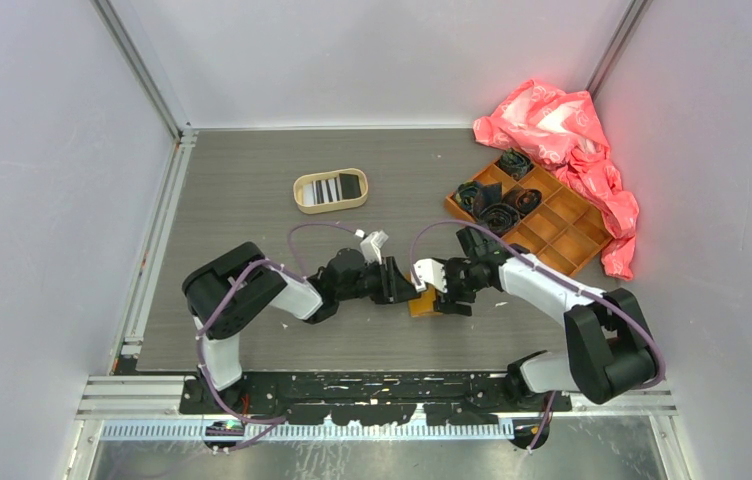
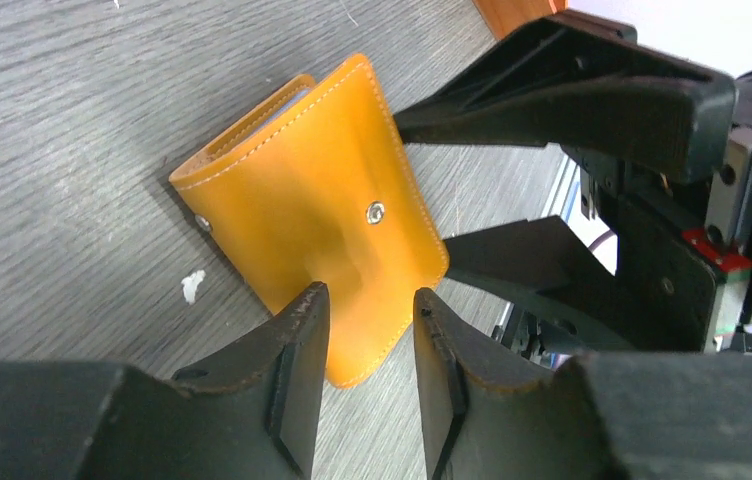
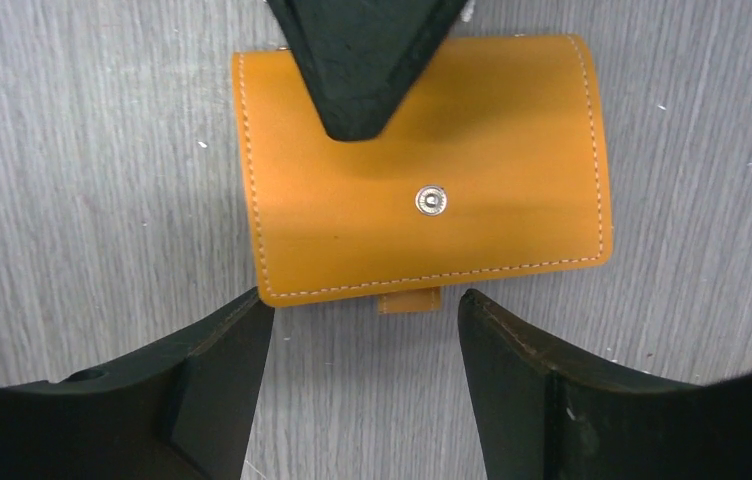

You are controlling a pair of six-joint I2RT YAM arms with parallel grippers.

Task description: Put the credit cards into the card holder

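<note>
The orange card holder (image 1: 423, 304) is between the two arms, its flap with a metal snap facing up in the left wrist view. A pale edge (image 2: 290, 108) shows inside its open side. My left gripper is over the card holder, one finger (image 3: 354, 105) reaching across its face in the right wrist view; the other is hidden there. At the opposite edge, my right gripper stands part open, fingertips on either side of the small orange tab (image 3: 410, 301). Several cards (image 1: 326, 191) stand in the beige basket (image 1: 306, 206).
At the back right, a wooden divided tray (image 1: 570, 232) holds dark rolled items (image 1: 498, 216). A pink plastic bag (image 1: 549, 124) lies against the tray. Bare table (image 1: 237, 190) shows left of the basket and between the basket and the arms.
</note>
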